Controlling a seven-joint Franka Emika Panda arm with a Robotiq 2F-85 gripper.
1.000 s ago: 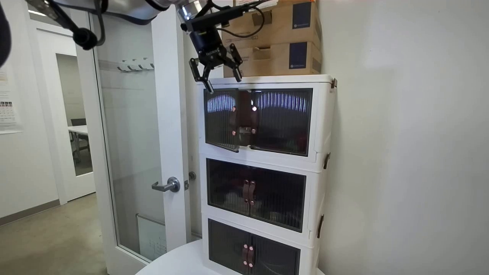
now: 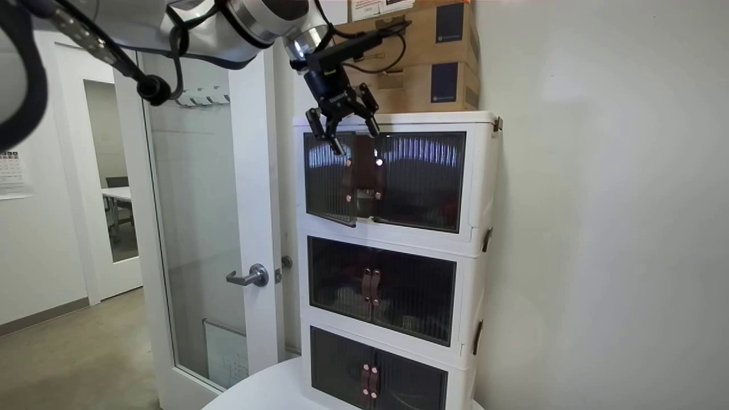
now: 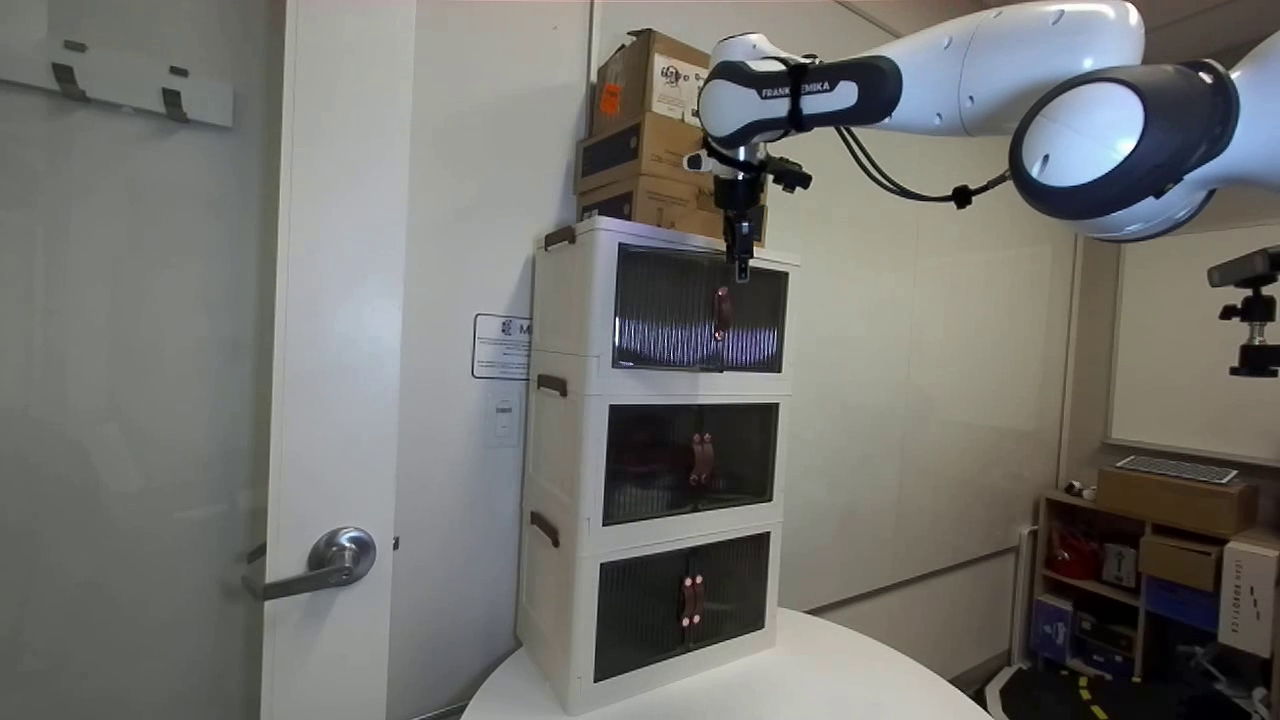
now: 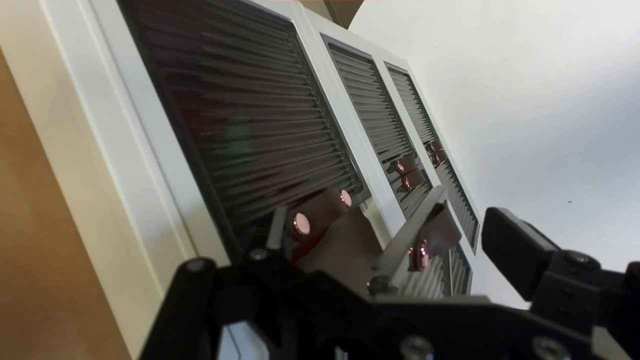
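A white three-tier cabinet (image 2: 483, 177) has dark ribbed doors with brown strap handles. Its top left door (image 2: 330, 179) stands ajar, leaving a gap beside the top right door (image 2: 422, 181), which looks closed. My gripper (image 2: 356, 138) points down at the upper edge of the top tier, fingers spread, nothing held. From the wrist camera, the ajar door's handle (image 4: 438, 233) appears between my open fingers, with the other door's handle (image 4: 324, 213) close to one fingertip. Whether either finger touches a door or handle I cannot tell. Exterior view 2 has the gripper (image 3: 741, 274) before the top doors.
Cardboard boxes (image 2: 410, 85) are stacked on top of the cabinet, just behind the gripper. The middle doors (image 2: 381, 290) and bottom doors (image 2: 379, 369) are closed. A white round table (image 3: 828, 672) supports the cabinet. A glass door (image 2: 256, 205) with a lever handle stands to its left.
The arm has moved right and down in exterior view 1, bringing the gripper closer to the gap between the top doors. Its fingers remain spread. The doors have not visibly moved.
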